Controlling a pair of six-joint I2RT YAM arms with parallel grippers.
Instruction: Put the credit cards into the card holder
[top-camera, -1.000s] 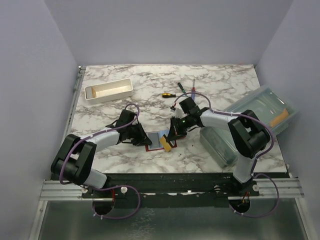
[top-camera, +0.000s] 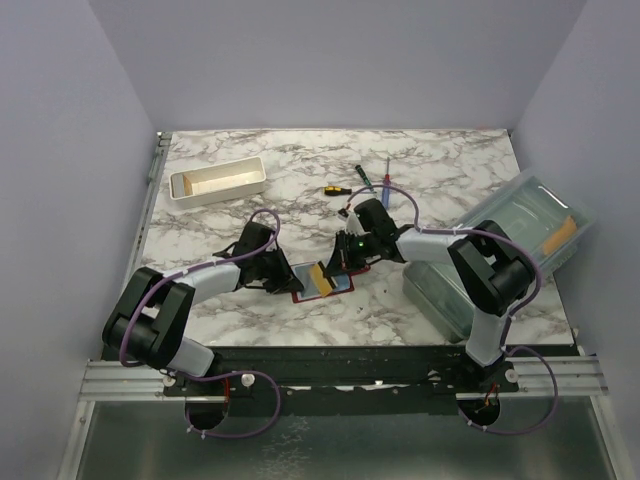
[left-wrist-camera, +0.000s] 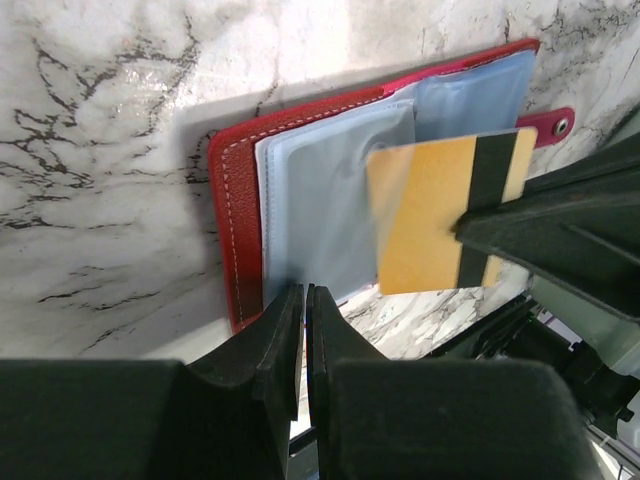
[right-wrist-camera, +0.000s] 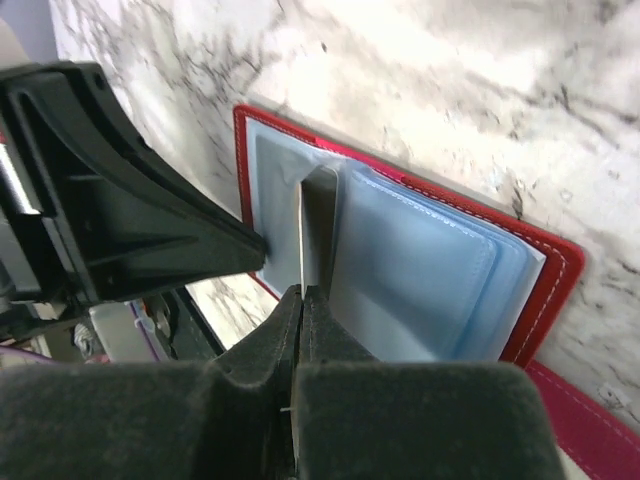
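Note:
The red card holder (left-wrist-camera: 232, 200) lies spread on the table with its clear bluish sleeves (left-wrist-camera: 330, 200) facing up. My left gripper (top-camera: 296, 287) is shut at the near edge of the left sleeve, which seems pinched at its tips. Above the holder's middle, my right gripper (top-camera: 337, 268) is shut on a yellow credit card (left-wrist-camera: 425, 205) with a black stripe. In the right wrist view the card (right-wrist-camera: 304, 235) is seen edge-on, standing against the sleeves between the holder's two halves. Whether its edge is inside a sleeve, I cannot tell.
A white box (top-camera: 222, 184) stands at the back left. Screwdrivers (top-camera: 338, 190) lie behind the holder, and a large clear bin (top-camera: 520, 225) takes up the right side. The marble table's back middle has screwdrivers lying on it.
The right gripper has shifted slightly left with the card, bringing it from the near right part of the holder toward its middle. The left gripper has hardly moved.

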